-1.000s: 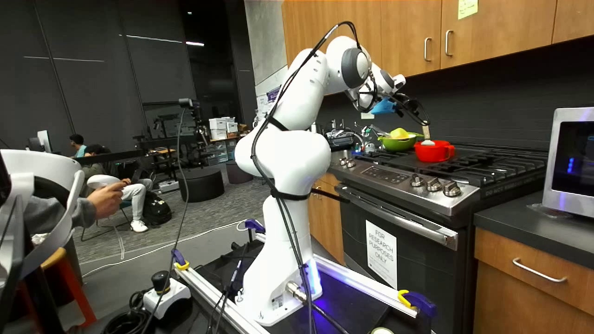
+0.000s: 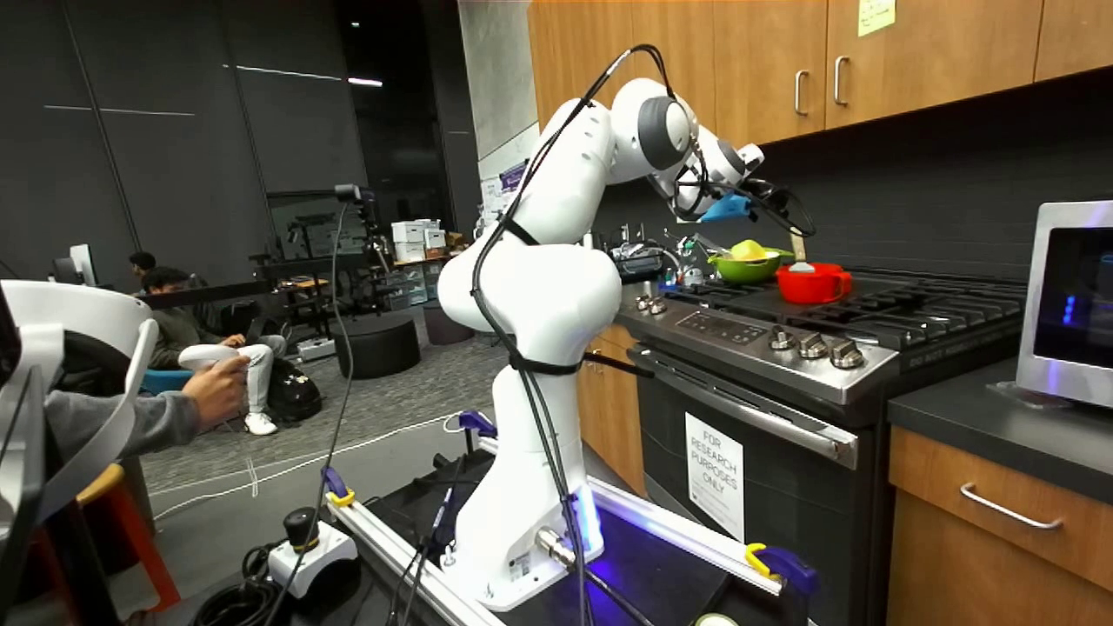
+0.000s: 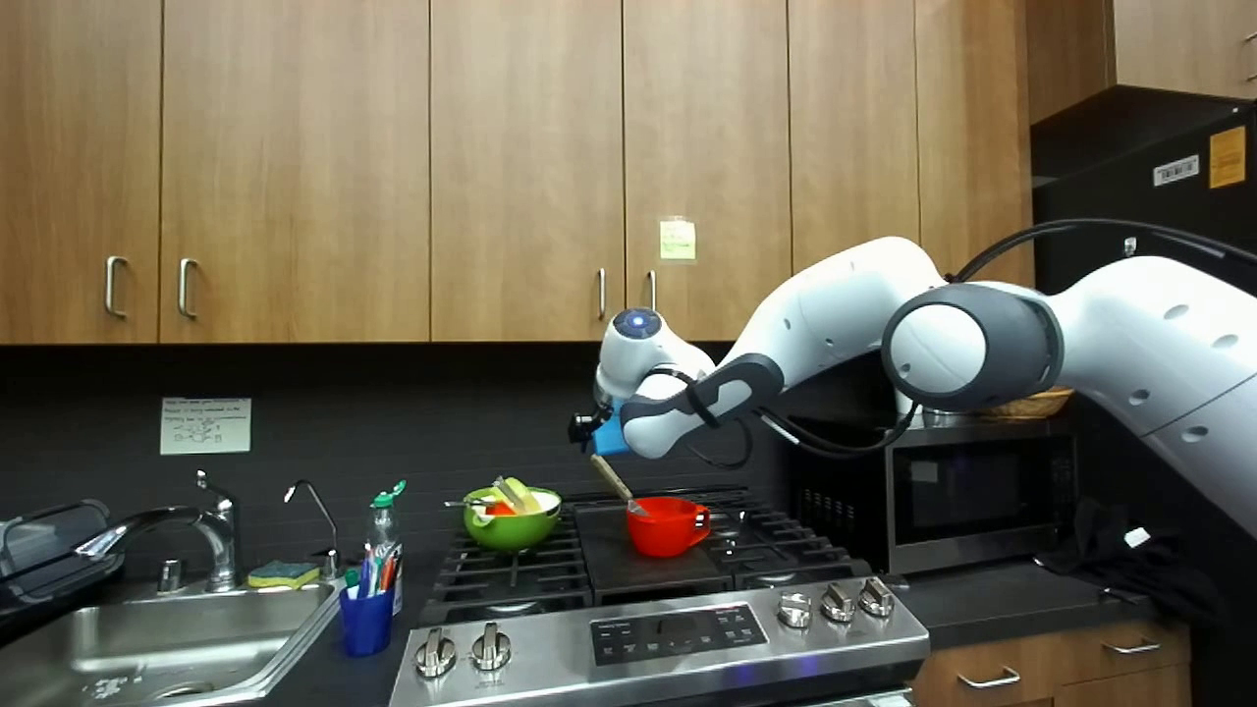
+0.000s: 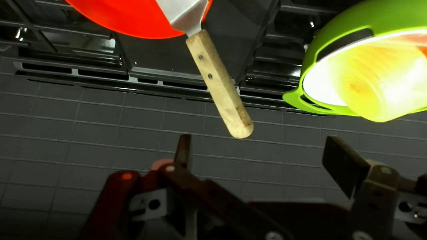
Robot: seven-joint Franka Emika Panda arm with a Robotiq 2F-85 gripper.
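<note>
A spatula with a wooden handle leans in a red pot, its handle sticking up over the rim; in the wrist view the red pot shows only in part at the top. My gripper is open, its fingers wide apart with nothing between them. The handle's end shows between and beyond the fingertips in that view, apart from both. Left of the pot in exterior view 2 stands a green bowl with a yellow item and other things in it. The gripper's fingers are hard to make out in the exterior views.
Both vessels stand on the stove, close to the dark tiled back wall. Wooden cabinets hang above the arm. A sink lies to the left and a microwave to the right in exterior view 2.
The arm's wrist and gripper have dipped slightly and shifted a little right in exterior view 1, covering more of the spatula handle. The pot and bowl have not moved.
</note>
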